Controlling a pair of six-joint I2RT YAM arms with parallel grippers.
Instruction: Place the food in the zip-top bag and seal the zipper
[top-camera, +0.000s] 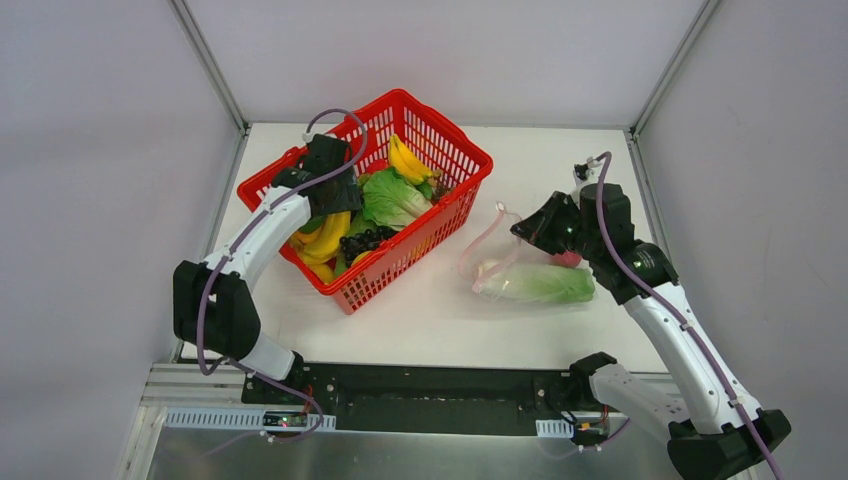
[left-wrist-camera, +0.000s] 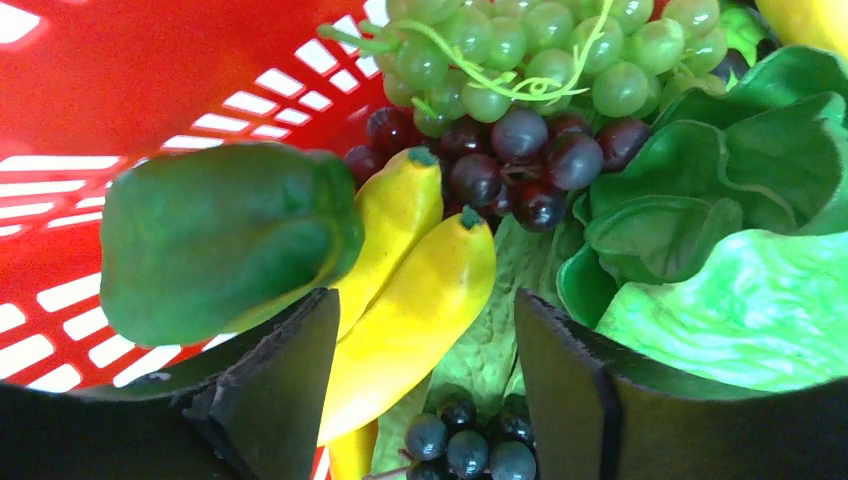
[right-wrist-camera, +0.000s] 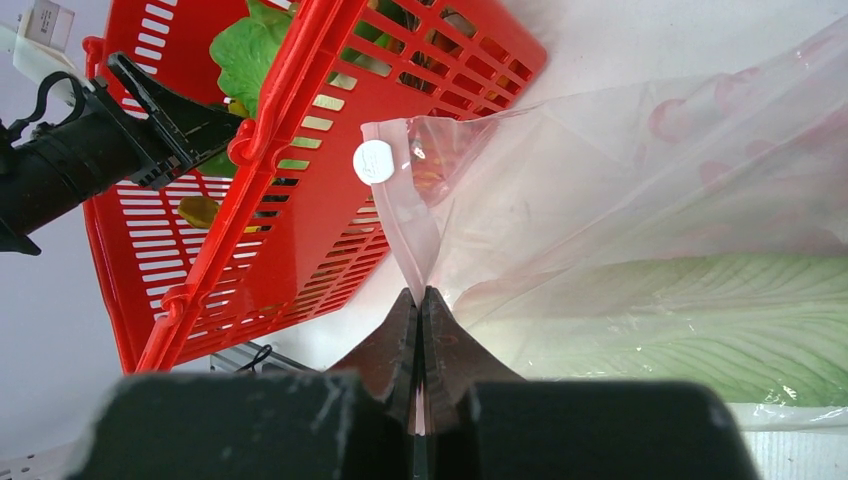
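Observation:
The red basket (top-camera: 455, 195) holds bananas (top-camera: 330, 238), lettuce, grapes and a green pepper (left-wrist-camera: 225, 240). My left gripper hangs over the basket; in its wrist view its fingers stand apart above yellow bananas (left-wrist-camera: 410, 320), beside the pepper, with dark grapes (left-wrist-camera: 465, 450) below. The clear zip bag (top-camera: 525, 290) lies right of the basket, with pale leafy cabbage (right-wrist-camera: 690, 320) and something red inside. My right gripper is shut on the bag's pink zipper edge, near a white slider (right-wrist-camera: 373, 160).
The basket fills the back left of the white table. Bare table lies along the front edge (top-camera: 420, 345) and behind the bag. Walls bound the left, back and right.

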